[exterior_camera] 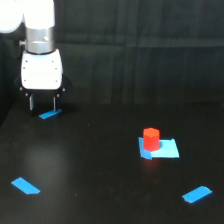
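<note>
My gripper (43, 103) is at the upper left, pointing down beneath the white arm. Its two fingers stand well apart, open, and nothing shows between them. A small red block (151, 139) rests right of the middle, far from the gripper. Beside and partly under it lies a pale blue square (168, 149), along with a darker blue piece (143, 152) on its left. Their full extent is partly hidden by the block.
Blue strips lie flat on the dark table: one near the gripper (50, 114), one at the front left (25, 186), and one at the front right (196, 194). A dark curtain (130, 50) closes off the back. Between these, the table is clear.
</note>
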